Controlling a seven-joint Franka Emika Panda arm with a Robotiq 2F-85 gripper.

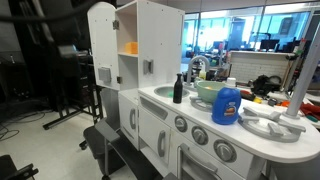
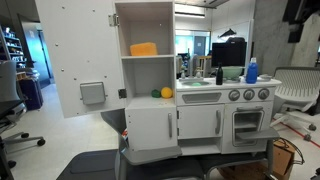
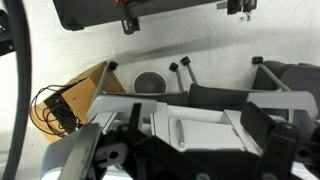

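My gripper stands open in the wrist view, its dark fingers [image 3: 262, 128] wide apart with nothing between them. It points down over grey chairs or mats and a white unit [image 3: 205, 133]. A dark, blurred part of the arm [image 1: 62, 45] crosses the upper left of exterior view 1. On the white toy kitchen's counter are a blue jug [image 1: 227, 103], a dark bottle [image 1: 178, 90] and a green bowl [image 1: 208, 91]. An orange box [image 2: 143, 49] sits on a cabinet shelf, with an orange ball [image 2: 166, 93] on the level below.
The tall cabinet's door [image 2: 90, 60] is swung wide to the left. A white burner piece [image 1: 270, 123] lies at the counter's right end. Grey chairs [image 2: 85, 165] stand before the kitchen. A cardboard box [image 3: 75, 100] with cables is on the floor.
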